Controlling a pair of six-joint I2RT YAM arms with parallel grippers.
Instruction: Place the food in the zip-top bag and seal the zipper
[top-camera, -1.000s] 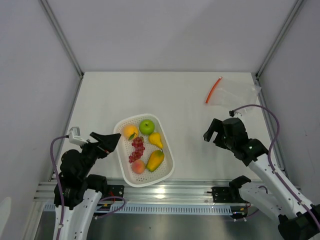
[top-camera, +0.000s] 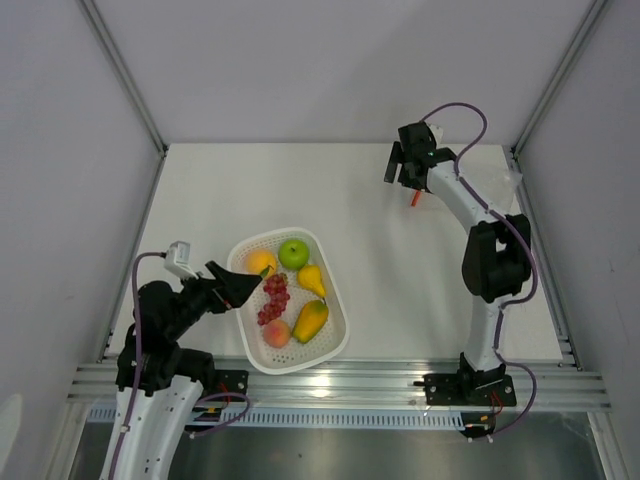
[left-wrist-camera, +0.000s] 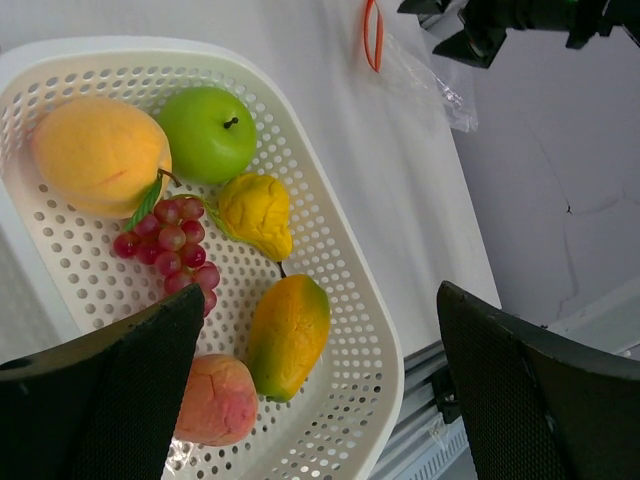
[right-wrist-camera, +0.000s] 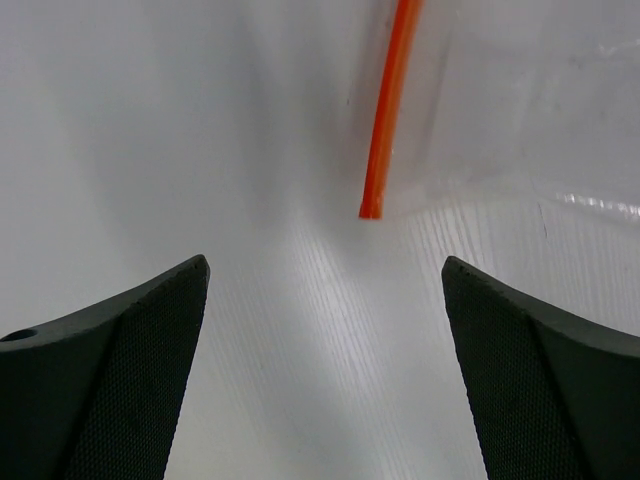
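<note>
A white perforated basket (top-camera: 245, 330) holds the food: an orange fruit (left-wrist-camera: 100, 150), a green apple (top-camera: 293, 253), grapes (top-camera: 275, 300), a yellow pear (top-camera: 310, 280), a mango (top-camera: 310, 320) and a peach (top-camera: 276, 333). My left gripper (top-camera: 230, 283) hovers open at the basket's left side. At the back right, my right gripper (top-camera: 394, 163) is open above the clear zip bag (top-camera: 490, 185), partly hiding it. In the right wrist view, the bag's orange zipper strip (right-wrist-camera: 385, 130) lies just beyond the open fingers.
The white table (top-camera: 220, 190) is bare at the back left and in the middle. Grey walls and metal rails border it; in the top view the right arm stands along the right side.
The right arm has moved toward the back of the table, from the front right to over the bag. The left arm has risen slightly. The basket and food are unchanged.
</note>
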